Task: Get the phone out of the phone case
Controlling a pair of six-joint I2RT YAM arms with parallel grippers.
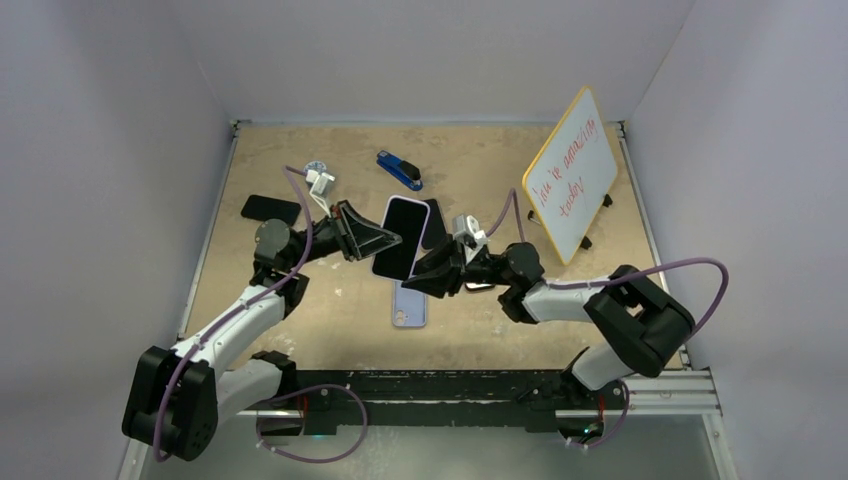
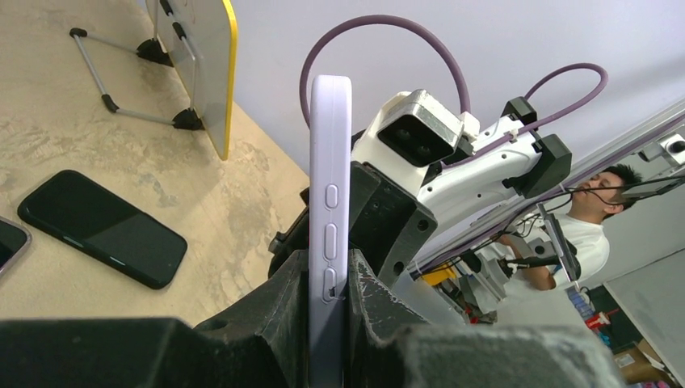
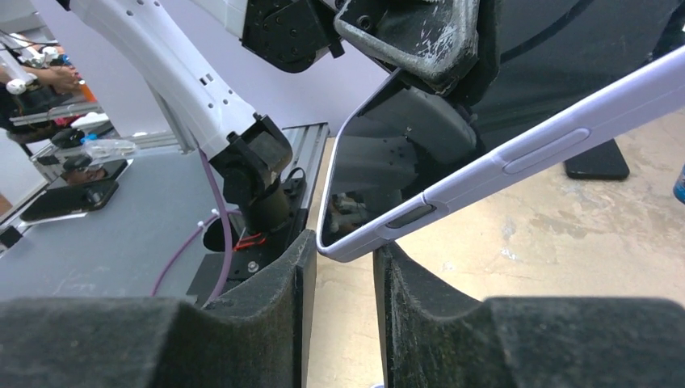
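A phone in a pale lilac case [image 1: 398, 240] is held up between the arms, black screen facing up in the top view. My left gripper is shut on it, gripping across its side, with the case's buttons showing above the fingers in the left wrist view. My right gripper is part open at the lower corner of the case, fingertips on either side of or just beneath the lilac rim; whether they touch it I cannot tell.
A lilac item [image 1: 409, 312] lies below on the table. Dark phones [image 1: 268, 208] [image 2: 102, 229], a blue stapler [image 1: 398, 168] and a standing whiteboard [image 1: 568, 175] surround the arms. The front left of the table is clear.
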